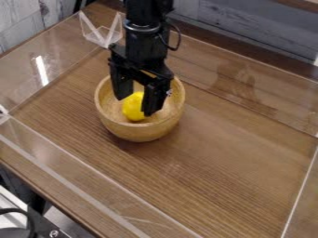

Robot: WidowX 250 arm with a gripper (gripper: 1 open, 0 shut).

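A round tan bowl (144, 129) sits on the wooden table, left of centre. A yellow object (133, 107) lies inside it, partly hidden behind the black gripper. My gripper (137, 88) hangs over the bowl from the top of the view, open, its black fingers spread around and above the yellow object. Whether they touch it is unclear.
A clear plastic container (102, 28) stands at the upper left, behind the arm. The wooden table (230, 158) is bare on the right and in front. A black cable lies at the lower left edge, and a wall edge runs along the top right.
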